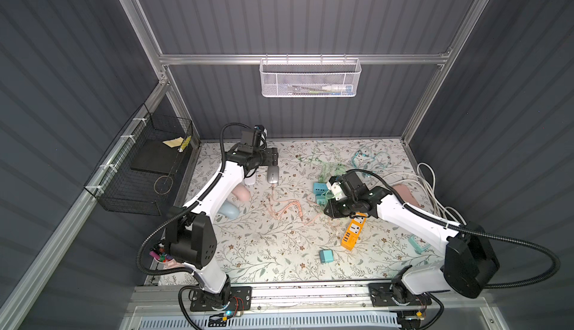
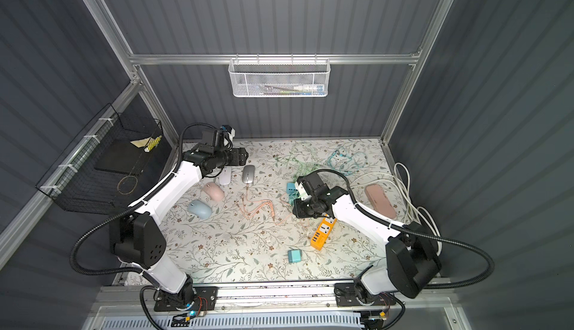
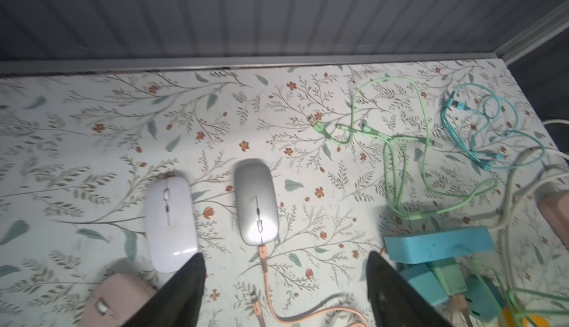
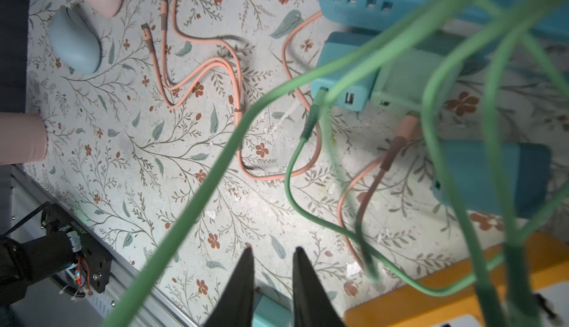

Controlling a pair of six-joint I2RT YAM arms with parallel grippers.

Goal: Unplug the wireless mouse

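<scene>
In the left wrist view a grey mouse (image 3: pixel 256 199) lies on the patterned table, the connector of a pink cable (image 3: pixel 264 261) meeting its front end. Both fingers of my left gripper are partly spread, and the space between them is empty. From above, the left gripper (image 1: pixel 271 157) appears just behind the mouse. My right gripper has a gap between its fingers with nothing held. It hovers near the blue chargers, where a green plug (image 4: pixel 309 122) sits at one charger (image 4: pixel 343 69). A brown-pink plug (image 4: pixel 406 126) meets the pale green charger (image 4: pixel 409 81).
Blurred green cables (image 4: pixel 219 161) cross close in front of the right wrist camera. A blue power strip (image 4: pixel 379 1) and an orange one (image 4: pixel 409 303) flank the chargers. A white mouse (image 3: pixel 170 223) lies left of the grey one. The table's front middle is mostly clear.
</scene>
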